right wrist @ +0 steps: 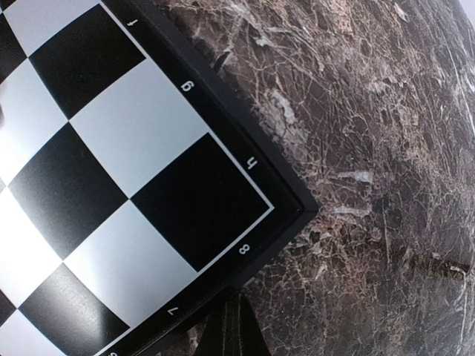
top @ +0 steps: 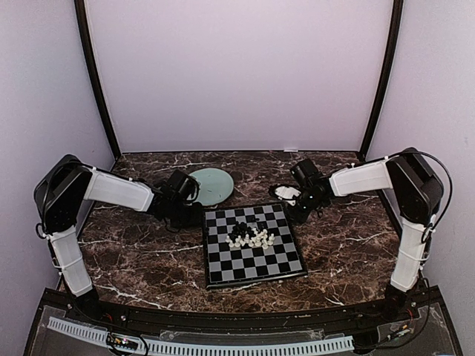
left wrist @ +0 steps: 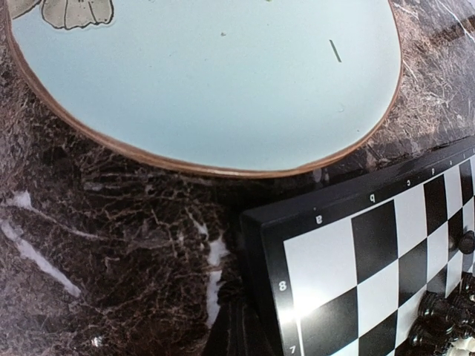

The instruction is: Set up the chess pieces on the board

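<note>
The black-and-white chessboard [top: 223, 272] lies flat on the dark marble table. Around its middle is a cluster of black pieces [top: 240, 230] and white pieces [top: 256, 241], several looking toppled. At the board's left side near the far corner is my left gripper, fingers together beside the black rim and no piece seen between them. My right gripper is likewise shut and empty at the far right edge, near the corner marked h and 8. In the left wrist view, black pieces [left wrist: 438, 308] crowd the right border.
Beyond the board's far left corner sits a pale blue plate [top: 213, 185] with a brown rim. Bare marble lies behind the far right corner. Bare marble [top: 141, 267] spreads on both sides.
</note>
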